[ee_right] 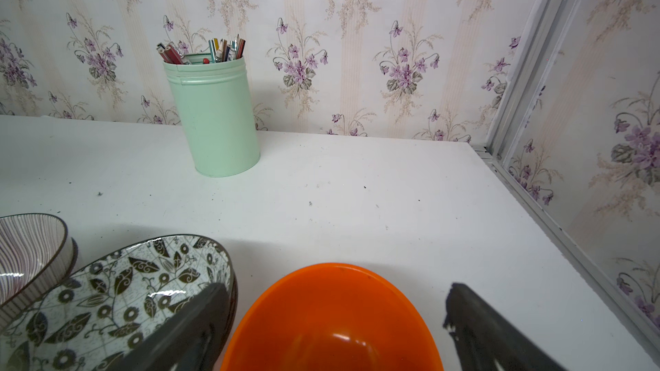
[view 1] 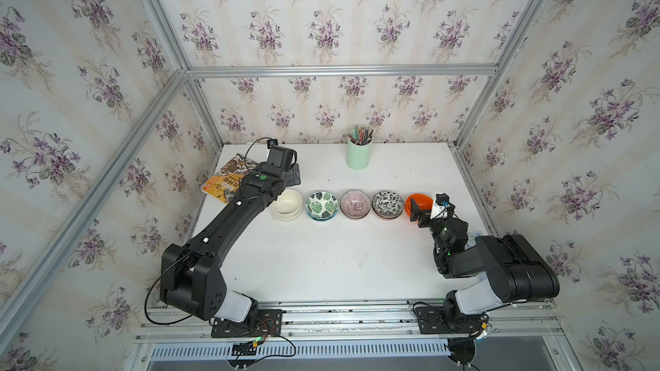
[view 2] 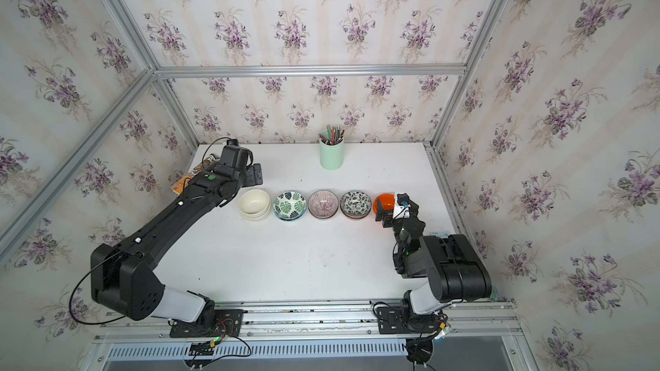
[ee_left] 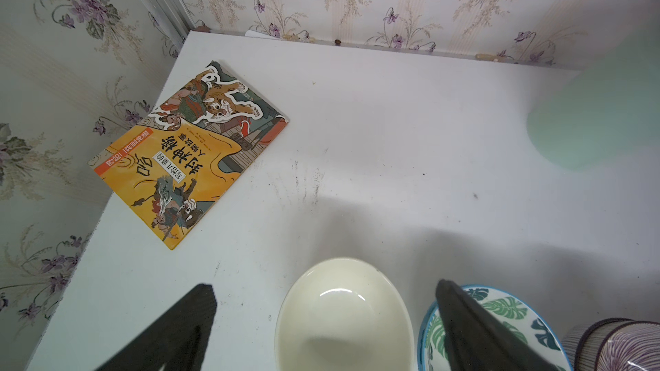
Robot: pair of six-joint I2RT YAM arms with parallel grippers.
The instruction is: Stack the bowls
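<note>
Five bowl stacks form a row: cream (view 1: 286,206), green leaf-patterned (view 1: 321,205), pink striped (view 1: 355,204), black-and-white (view 1: 387,204) and orange (view 2: 385,201). My left gripper stands open above the cream bowls at the row's left end, nothing between its fingers, the green bowl next to its right finger. My right gripper is open at the orange bowl on the right end, its fingertips either side of that bowl's rim in the right wrist view; whether they touch it I cannot tell.
A mint pen holder (ee_right: 218,116) stands at the back centre. A yellow illustrated book (ee_left: 175,171) lies at the back left. The white table (view 1: 330,261) is clear in front of the row and around the pen holder.
</note>
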